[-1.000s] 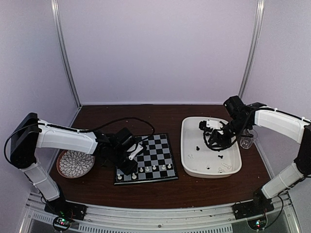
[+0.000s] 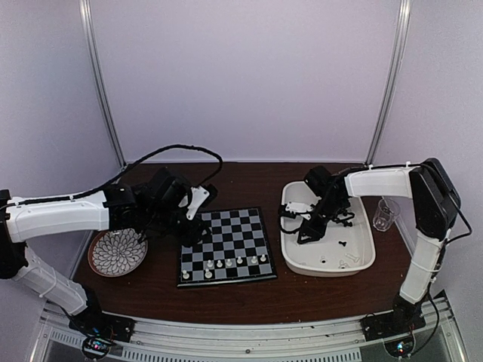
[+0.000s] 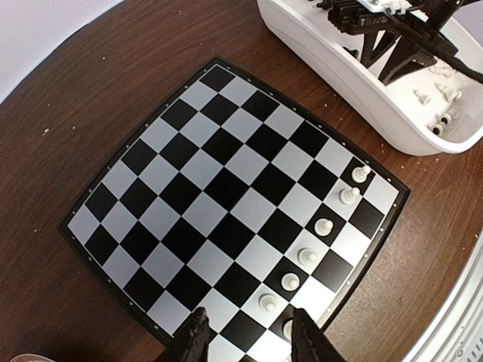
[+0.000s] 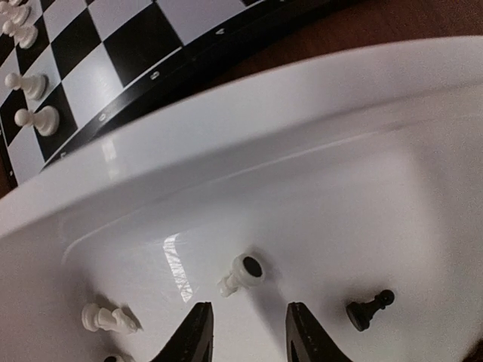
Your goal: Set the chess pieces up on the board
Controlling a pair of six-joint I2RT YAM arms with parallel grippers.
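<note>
The chessboard [image 2: 243, 224] lies mid-table, with several white pieces standing along its near side, such as a white pawn [image 3: 324, 226]. My left gripper is over the left part of the board, open and empty. Inside the white tray [image 2: 362, 260], white and black pieces lie loose. My right gripper hovers over the tray with its fingers apart and nothing between them. Just beyond its fingertips in the right wrist view lies a white piece [image 4: 245, 273] with a dark underside. A white knight-like piece [image 4: 109, 319] lies to the left, a black pawn [image 4: 369, 310] to the right.
Left of the board stands a patterned bowl [image 2: 118, 253]. A clear glass [image 2: 386, 215] is at the tray's right. The tray's raised wall [image 4: 302, 87] separates its pieces from the board. Bare table lies in front of the board.
The left gripper has drawn back from the board's near pieces, up and to the left. The right gripper has shifted left across the tray.
</note>
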